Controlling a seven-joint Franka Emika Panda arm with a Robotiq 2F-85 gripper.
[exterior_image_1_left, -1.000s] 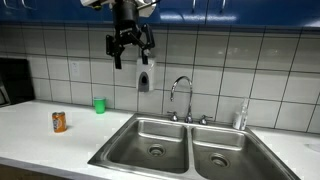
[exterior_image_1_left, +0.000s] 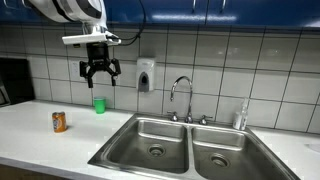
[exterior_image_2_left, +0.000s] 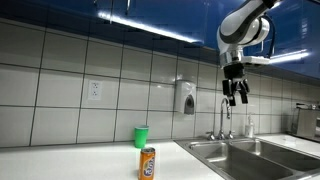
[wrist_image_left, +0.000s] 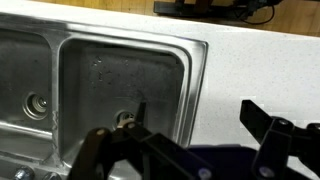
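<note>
High over the counter, near the sink's left end, hangs my gripper (exterior_image_1_left: 100, 78). In the wrist view its two dark fingers stand wide apart, with bare sink edge and white counter between them, so it is open and empty. An orange can (exterior_image_1_left: 59, 122) stands upright on the counter, to the left of and below the gripper; exterior view 2 shows the same can (exterior_image_2_left: 147, 163) in front. Behind it is a green cup (exterior_image_1_left: 99, 105), close to the tiled wall. Neither can nor cup appears in the wrist view.
A double steel sink (exterior_image_1_left: 188, 147) with a curved faucet (exterior_image_1_left: 181, 80) fills the counter's right part. A soap dispenser (exterior_image_1_left: 146, 75) is fixed to the wall. A clear bottle (exterior_image_1_left: 241, 115) stands behind the sink. Blue cabinets (exterior_image_1_left: 240, 16) hang overhead. Free counter lies around the can.
My arm has swung left and the gripper has come down a little, from above the sink's left part to nearer the green cup. Can and cup have stayed in place.
</note>
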